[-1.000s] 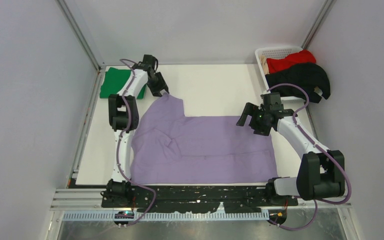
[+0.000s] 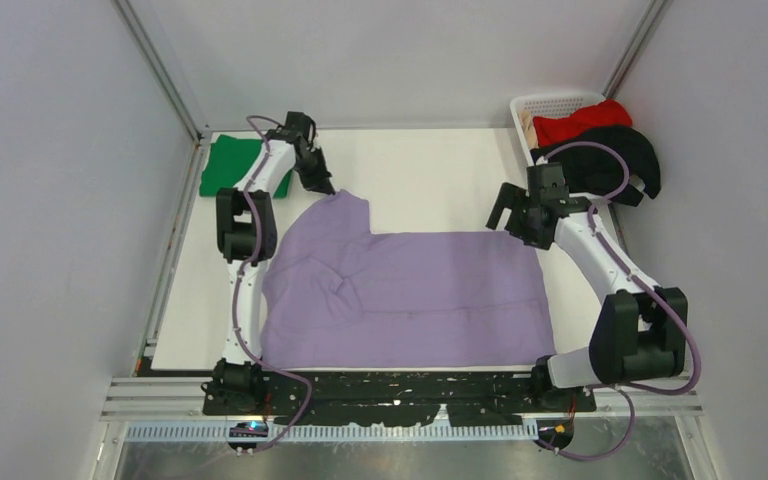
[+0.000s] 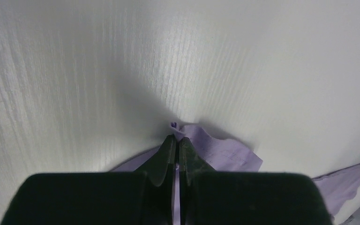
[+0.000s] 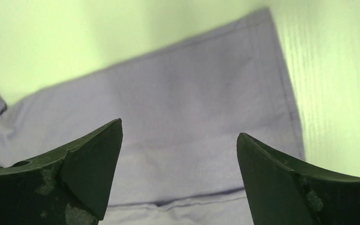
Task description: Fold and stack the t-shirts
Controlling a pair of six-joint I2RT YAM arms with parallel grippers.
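Note:
A purple t-shirt [image 2: 430, 275] lies spread along the front of the table, one long edge folded over in a strip nearest the robot. At the shirt's far-left sleeve, my left gripper [image 2: 333, 192] is shut on the fabric. The left wrist view shows a small pinch of purple cloth [image 3: 205, 149] poking out between the closed fingertips. My right gripper [image 2: 505, 222] hovers above the shirt's far-right corner, fingers wide apart. Under it the right wrist view shows flat cloth [image 4: 187, 98] with that corner, and nothing between the fingers.
A folded green t-shirt [image 2: 222, 166] lies at the back left, partly behind the left arm. At the back right stands a white basket [image 2: 557, 103] with red cloth [image 2: 582, 121] and black cloth [image 2: 605, 160]. The back middle of the table [image 2: 425, 180] is bare.
My left gripper has gone from open around the sleeve edge to shut on it.

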